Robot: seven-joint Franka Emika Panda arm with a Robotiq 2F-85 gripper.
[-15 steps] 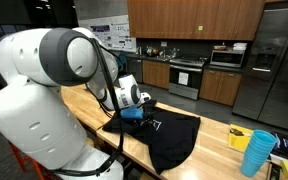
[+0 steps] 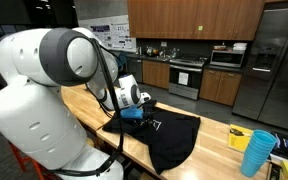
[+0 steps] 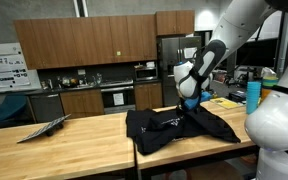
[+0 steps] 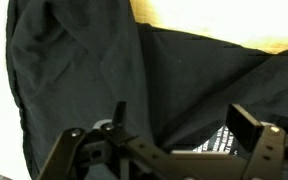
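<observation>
A black cloth point(image 2: 176, 138) lies spread and folded over the wooden table; in exterior view 2 the same cloth point(image 3: 169, 132) runs along the table's right part. Seen from the wrist, the dark fabric point(image 4: 79, 65) fills most of the picture, with a raised fold down its middle. Above it hangs my gripper, its two fingers wide apart and nothing held between them. A small patch with black-and-white stripes point(image 4: 222, 140) shows by the right finger. Whether the fingertips touch the cloth, I cannot tell.
A stack of blue cups point(image 2: 256, 153) stands at the table's right, near a yellow item point(image 2: 240, 137) and other small objects. Bare wood point(image 3: 59, 150) takes up the table's left part in exterior view 2.
</observation>
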